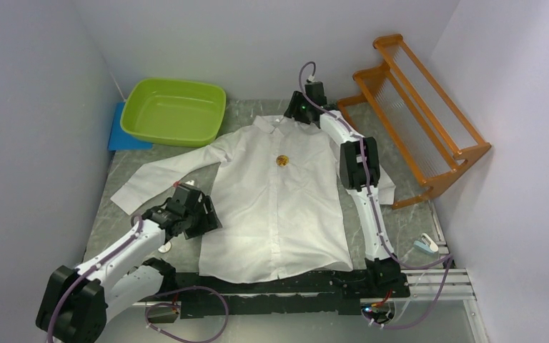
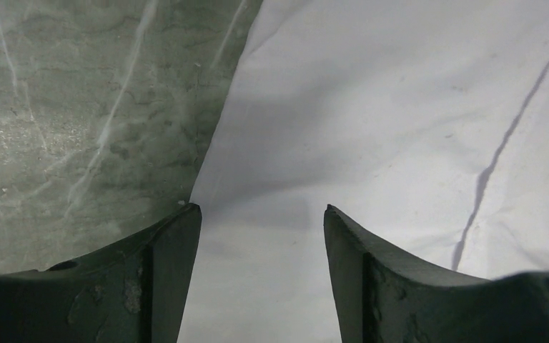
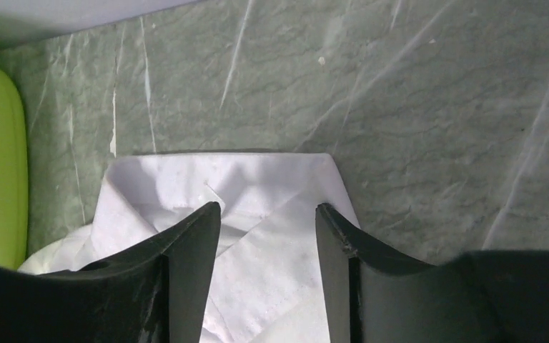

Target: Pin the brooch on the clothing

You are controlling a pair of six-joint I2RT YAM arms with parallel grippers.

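A white long-sleeved shirt (image 1: 257,221) lies spread on the grey table, its collar toward the back. The gold brooch (image 1: 282,161) rests on the shirt's upper middle, below the collar; whether it is pinned I cannot tell. Over the shirt's lower left edge, my left gripper stands part open, with no object between its fingers. At the collar, my right gripper is part open above the white cloth (image 3: 271,264); its fingertips look close to the fabric, and no grip on it shows.
A green basin (image 1: 175,136) stands at the back left on a blue board (image 1: 125,136). The wooden rack (image 1: 429,121) fills the right back. A small stapler-like item (image 1: 427,244) lies at the front right.
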